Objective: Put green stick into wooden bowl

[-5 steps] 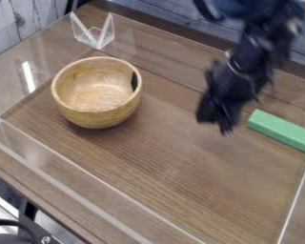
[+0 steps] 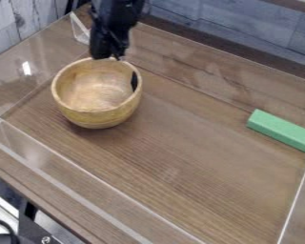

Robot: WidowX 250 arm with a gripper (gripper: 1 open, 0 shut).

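Observation:
The green stick (image 2: 281,131) lies flat on the table at the right side of the view. A round wooden bowl (image 2: 94,116) stands upright on the left, and its inside looks empty apart from a dark spot at its right wall. Above the bowl's back rim hangs my dark gripper (image 2: 110,50), far to the left of the stick. Blur and its dark colour hide how its fingers stand. No green shows at it.
A clear plastic piece with whitish edges (image 2: 80,27) is partly in view beside the gripper at the back left. Between bowl and stick the wooden table (image 2: 181,152) is bare. Grey walls (image 2: 244,29) close off the back, and dark cables (image 2: 15,224) sit at the lower left.
From above the right half of the table, my gripper has swung left and back to the bowl's far rim. Bowl and green stick have stayed where they were.

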